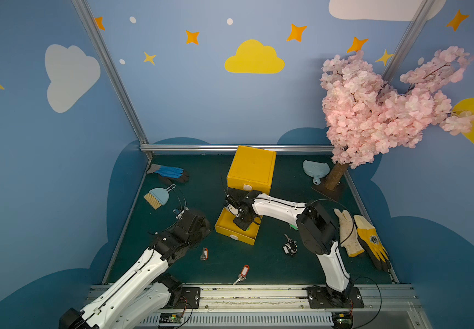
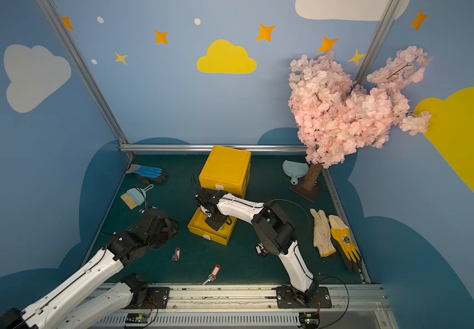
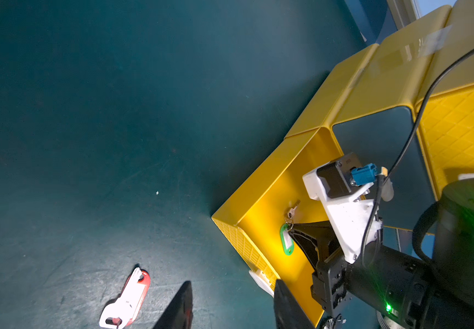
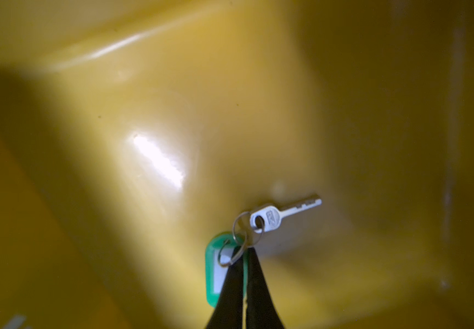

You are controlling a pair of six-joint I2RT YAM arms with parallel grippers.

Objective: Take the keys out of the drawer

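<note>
The pulled-out yellow drawer [image 1: 237,237] lies in front of its yellow box [image 1: 251,164]. Inside it are a silver key [image 4: 267,217], a ring and a green tag [image 3: 287,239]. My right gripper is shut low in the drawer, its fingertips against the ring and tag; whether it pinches the ring, I cannot tell. Left of the drawer, my left gripper hangs over the table, open, with nothing between its fingers. Below it is a red-tagged key [image 3: 130,298]. In the top views, the arms hide both sets of fingertips.
Outside the drawer lie another red-tagged key [image 1: 241,274] and a dark bunch of keys [image 1: 290,245]. A brush [image 1: 156,196] and blue gloves [image 1: 168,172] lie left, more gloves [image 1: 371,241] right. A dustpan [image 1: 316,170] is by the tree. Front-left table is fairly clear.
</note>
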